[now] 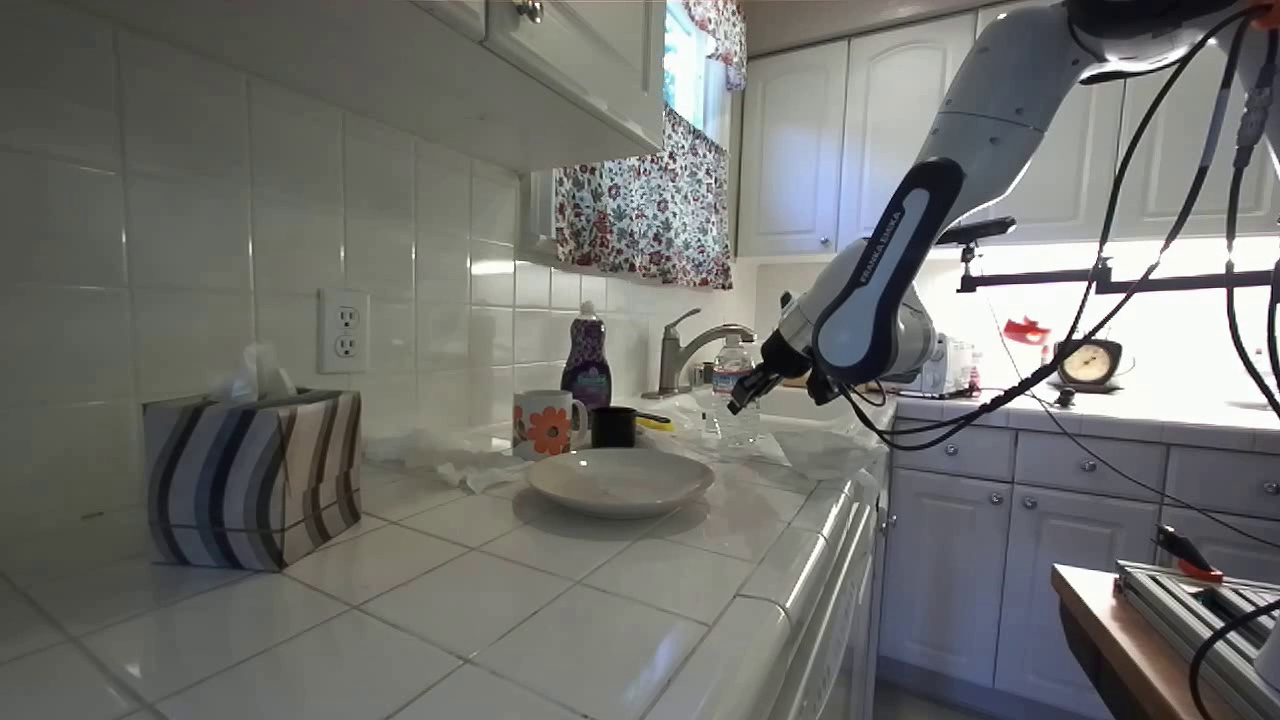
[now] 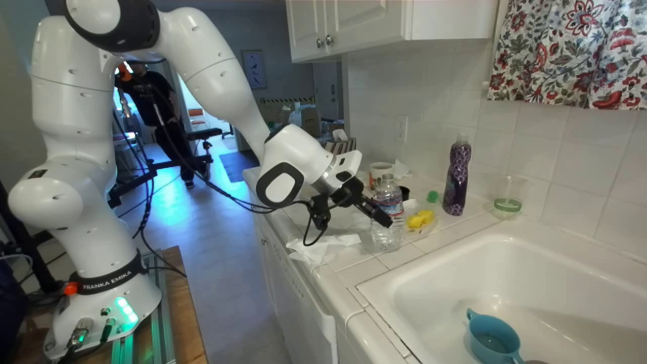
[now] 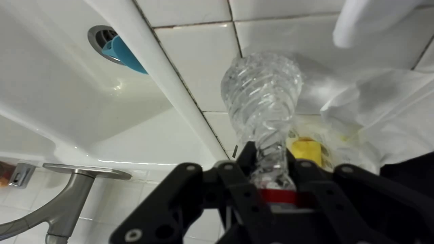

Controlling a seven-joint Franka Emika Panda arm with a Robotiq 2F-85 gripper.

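A clear plastic water bottle (image 2: 384, 235) with a blue-and-red label stands close to upright on the tiled counter beside the sink. Reaching in from the arm's side, my gripper (image 2: 385, 219) is shut on the bottle around its middle. From the wrist, the bottle's clear ribbed body (image 3: 262, 93) runs between my two dark fingers, with a red band of the label nearer the palm. The same bottle (image 1: 734, 420) appears behind the gripper (image 1: 738, 402) in exterior view 1, where the fingers partly cover it.
The sink (image 2: 485, 261) holds a blue cup (image 2: 494, 336). Close behind the bottle are yellow pieces (image 2: 420, 219) and a purple soap bottle (image 2: 457, 176). A plate (image 1: 620, 481), mug (image 1: 542, 424) and tissue box (image 1: 252, 480) occupy the counter; its near part is clear.
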